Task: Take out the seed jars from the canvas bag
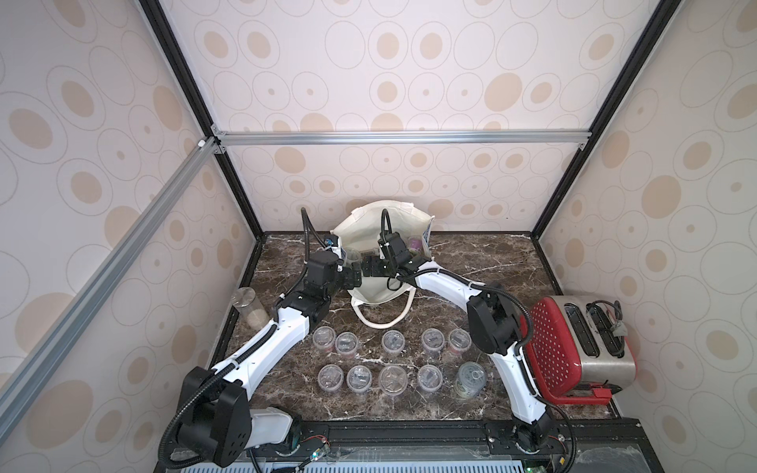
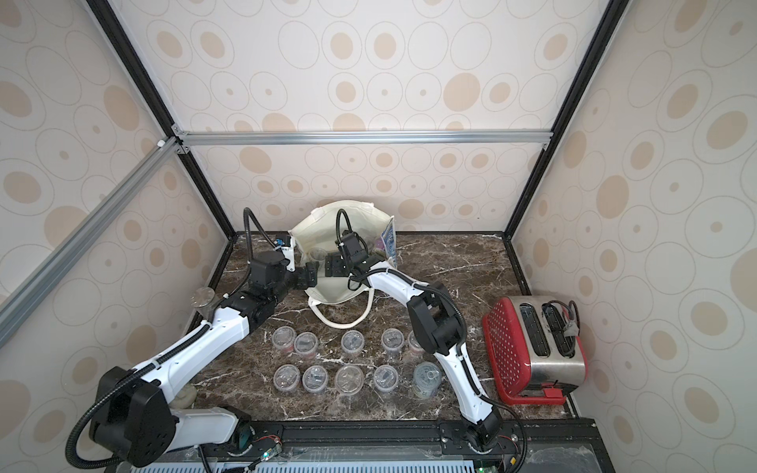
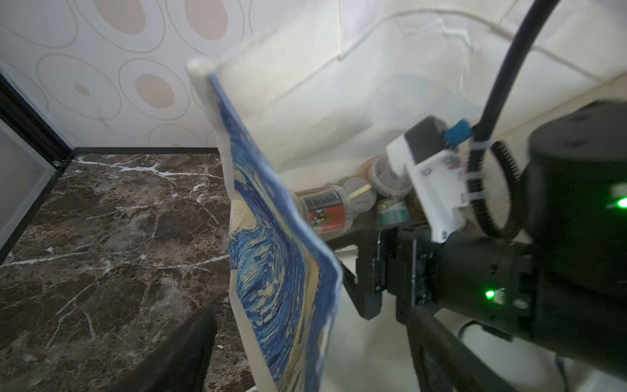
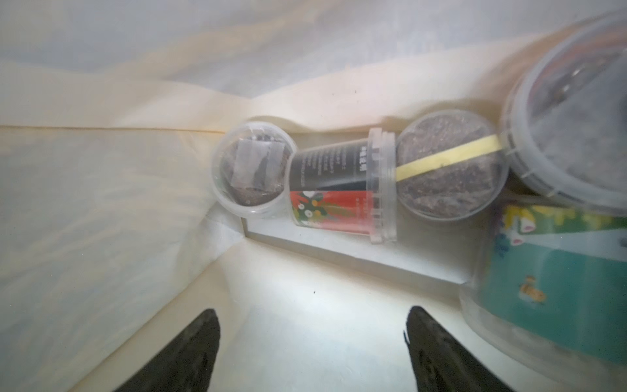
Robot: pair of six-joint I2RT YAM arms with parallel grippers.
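Observation:
The canvas bag (image 1: 382, 213) lies open at the back. My right gripper (image 1: 369, 266) is inside it, fingers apart; in the right wrist view nothing is between its fingers, and several seed jars lie beyond them: a lying jar with a red label (image 4: 329, 202), lidded jars (image 4: 447, 176) and a teal-labelled jar (image 4: 548, 274). My left gripper (image 1: 353, 276) stands at the bag's left edge; in the left wrist view its fingers are apart, around the view of the bag's blue printed side (image 3: 267, 281), with my right gripper beyond. Whether they touch the bag is unclear.
Two rows of clear jars (image 1: 392, 380) stand in front of the bag. A red and steel toaster (image 1: 575, 354) stands at the right, a tall jar (image 1: 250, 307) at the left wall. The marble surface is free at both back corners.

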